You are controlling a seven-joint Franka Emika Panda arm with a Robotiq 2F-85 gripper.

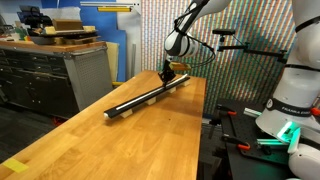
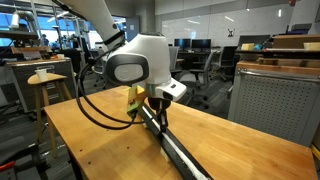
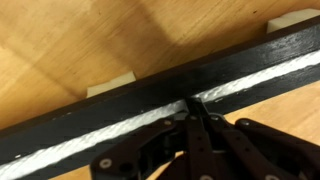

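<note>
A long black channel with a white strip along its middle lies across the wooden table, raised on small pale blocks. In the wrist view the black channel runs diagonally and the white rope-like strip shows inside it. My gripper is shut, its tips at the strip; whether any strand is between them is hidden. From the second exterior view, the white arm hides most of the far end of the channel, and the gripper is low over it.
The wooden table is clear in front of the channel. Pale support blocks stick out beside it. The black mount of my arm stands at the table's right edge. A stool and cabinets stand off the table.
</note>
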